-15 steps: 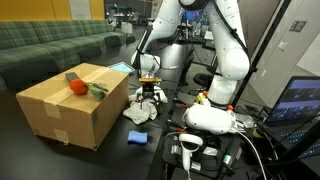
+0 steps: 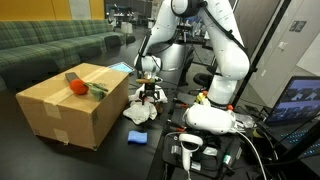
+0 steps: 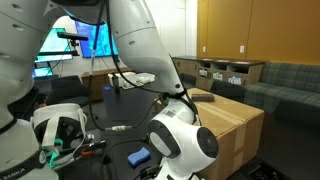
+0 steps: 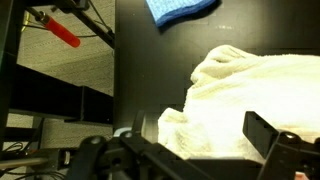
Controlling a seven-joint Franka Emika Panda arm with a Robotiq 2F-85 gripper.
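Note:
A crumpled white cloth point(image 4: 225, 95) fills the middle and right of the wrist view; in exterior view 1 the white cloth point(image 2: 142, 112) lies on the dark table beside the cardboard box. My gripper is open over the cloth's near part, its two dark fingers well apart at the bottom of the wrist view. From exterior view 1 the gripper point(image 2: 149, 98) is low, close to the cloth; whether it touches cannot be told. A folded blue cloth point(image 4: 180, 8) lies apart from the white one, also seen as a blue patch point(image 2: 137, 137).
The cardboard box point(image 2: 58, 112) stands left of the cloth, with a red item point(image 2: 77, 87) at its top. A red-handled tool point(image 4: 62, 34) lies beyond the table edge. Dark table between the blue cloth and the white one is bare.
The arm near the white cloth has shifted slightly, with the gripper still low beside it. Both cloths and the box look the same.

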